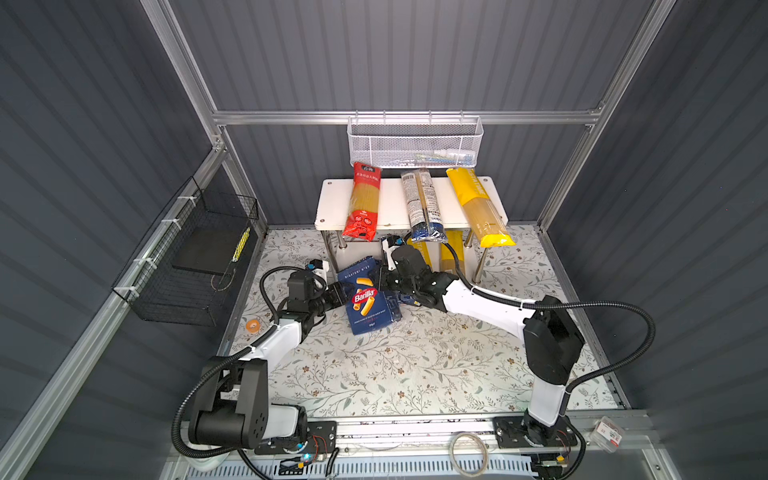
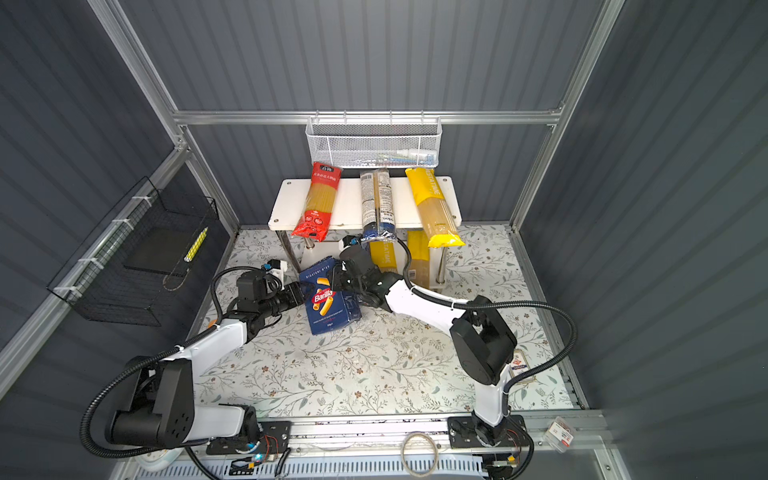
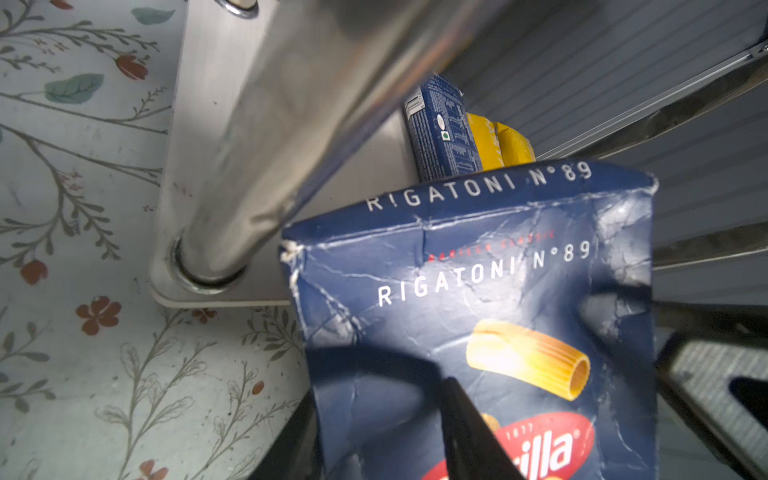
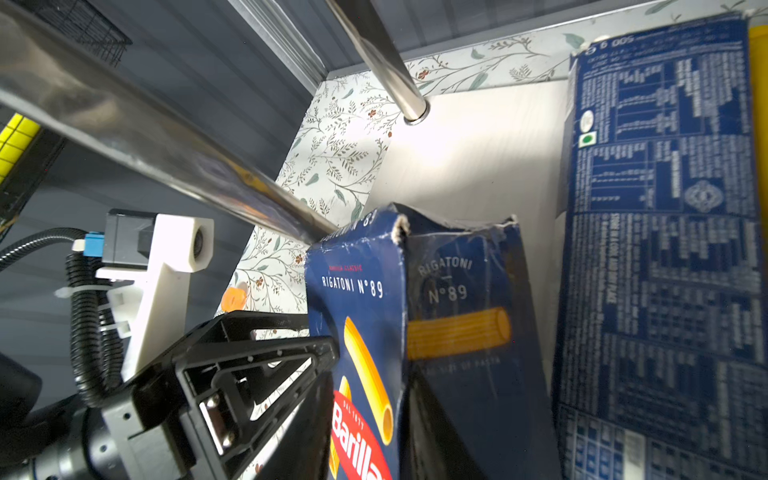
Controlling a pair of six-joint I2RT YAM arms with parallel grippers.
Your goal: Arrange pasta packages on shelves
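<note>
A blue Barilla rigatoni box (image 1: 365, 316) stands tilted at the front left of the lower shelf (image 4: 472, 152), its top by a metal post. My left gripper (image 1: 336, 294) is shut on its left side, my right gripper (image 1: 382, 278) on its right side. On the lower shelf lie another blue pack (image 4: 664, 240) and yellow packs (image 2: 417, 264). On the upper shelf (image 1: 332, 200) lie a red pack (image 1: 361, 208), a clear-and-blue pack (image 1: 424, 204) and a yellow pack (image 1: 480, 204).
Shelf posts (image 4: 384, 72) frame the box. A black wire basket (image 1: 160, 288) hangs on the left wall, a white mesh basket (image 1: 376, 144) at the back. The table's front is clear.
</note>
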